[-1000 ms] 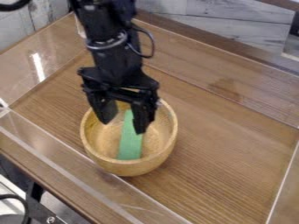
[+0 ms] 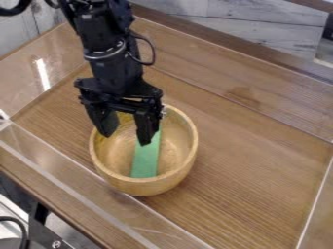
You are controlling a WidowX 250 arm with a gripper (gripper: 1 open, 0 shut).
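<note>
My black gripper [image 2: 120,123] hangs open over the left part of a tan oval bowl [image 2: 176,165], its fingers reaching down inside the rim. A green oblong object [image 2: 146,158] lies in the bowl, right of and below the fingers. Something yellow [image 2: 124,127] shows at the bowl's left, partly hidden behind the gripper; what it is, I cannot tell.
The bowl stands on a wooden table [image 2: 254,165], with free room to the right and behind. A wall runs along the back, and a pale strip borders the table's near left edge.
My gripper has moved left and slightly back, uncovering more of the green object. The bowl and green object look unmoved.
</note>
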